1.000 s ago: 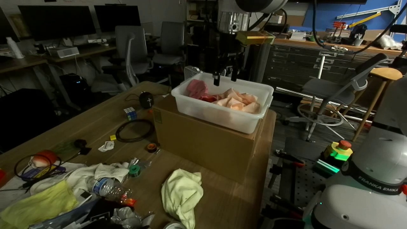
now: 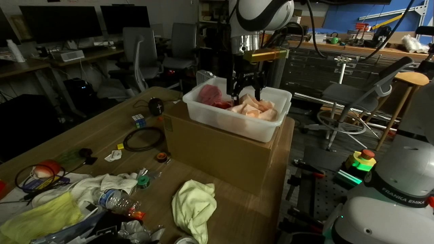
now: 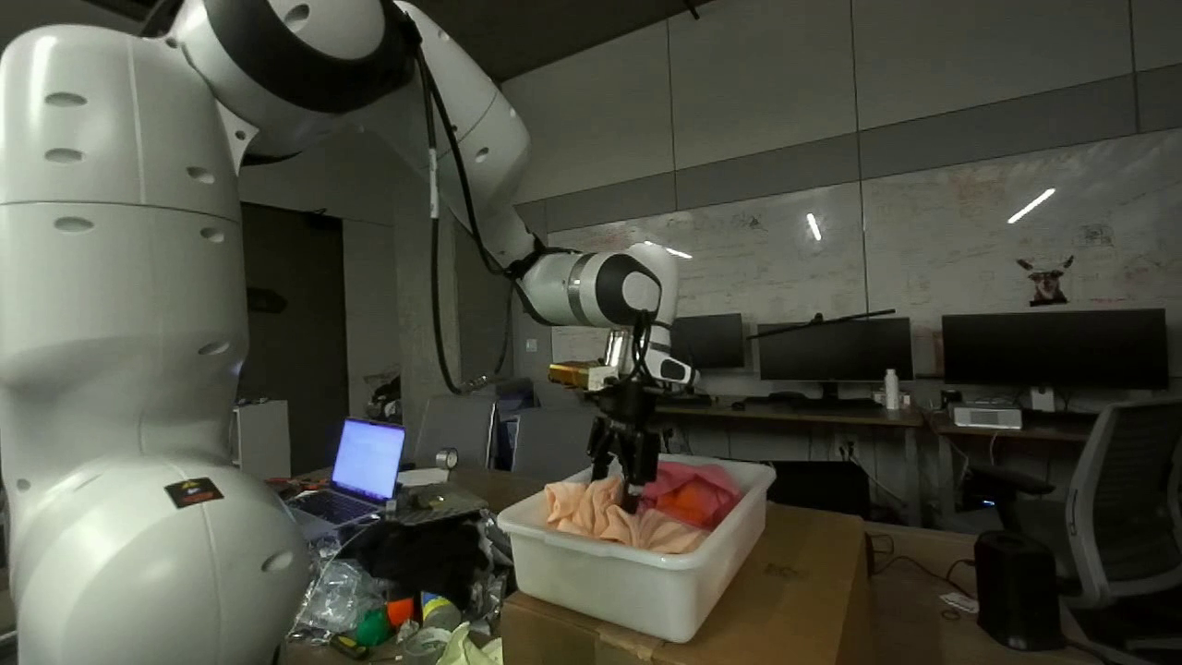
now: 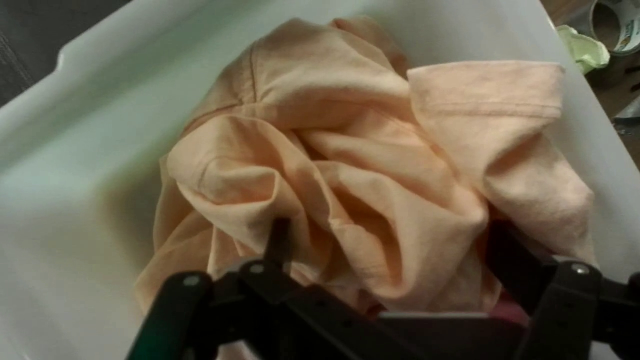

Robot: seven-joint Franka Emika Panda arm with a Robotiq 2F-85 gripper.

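Note:
Inside the white bin [image 2: 232, 124] lies a crumpled peach cloth [image 2: 260, 109], with a pink-red cloth [image 2: 210, 95] bunched beside it. My gripper [image 2: 247, 99] points down into the bin, its fingers open and the fingertips at the peach cloth. From the wrist view, folds of the peach cloth [image 4: 360, 180] fill the space ahead of and between the spread fingers; one finger [image 4: 510, 252] presses in near a fold at the right. In the second exterior view the pink-red cloth [image 3: 693, 493] sits just to the right of the gripper [image 3: 621, 488].
A cardboard box [image 2: 215, 156] on the wooden table holds the bin up. A pale green cloth [image 2: 195, 209] lies in front of it. Clutter, including a plastic bottle [image 2: 115, 199], a cable coil [image 2: 143, 139] and a puzzle cube [image 2: 138, 120], covers the table's left side.
My gripper has come down from above the bin's far part and toward the camera, so its fingers now reach the peach cloth. The cloths and bin look unmoved.

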